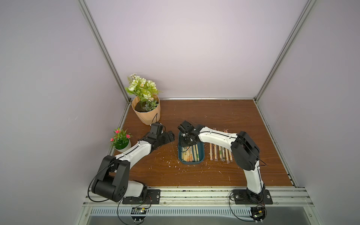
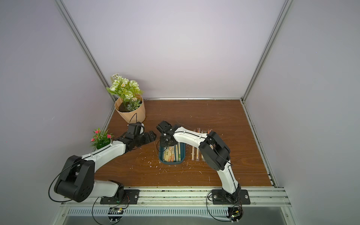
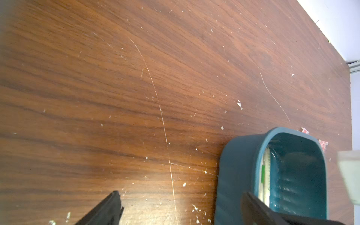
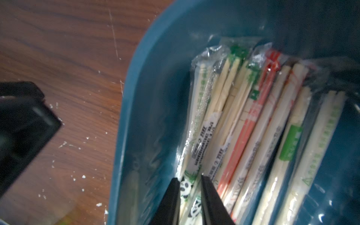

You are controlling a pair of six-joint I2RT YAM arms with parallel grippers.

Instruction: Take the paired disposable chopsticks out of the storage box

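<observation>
A teal storage box (image 1: 191, 161) (image 3: 240, 176) stands mid-table with several wrapped chopstick pairs (image 4: 243, 150) lying side by side inside. My right gripper (image 1: 186, 144) is down over the box, its fingertips part open, at the panda-printed pair (image 4: 185, 187) near the left wall; whether they grip it I cannot tell. My left gripper (image 1: 170, 138) is open and empty above the bare table, just left of the box.
Several wrapped chopstick pairs (image 1: 211, 151) lie right of the box under the right arm. A large flowerpot (image 1: 146, 116) stands back left, a small plant (image 1: 121, 142) at the left edge. The back right is clear.
</observation>
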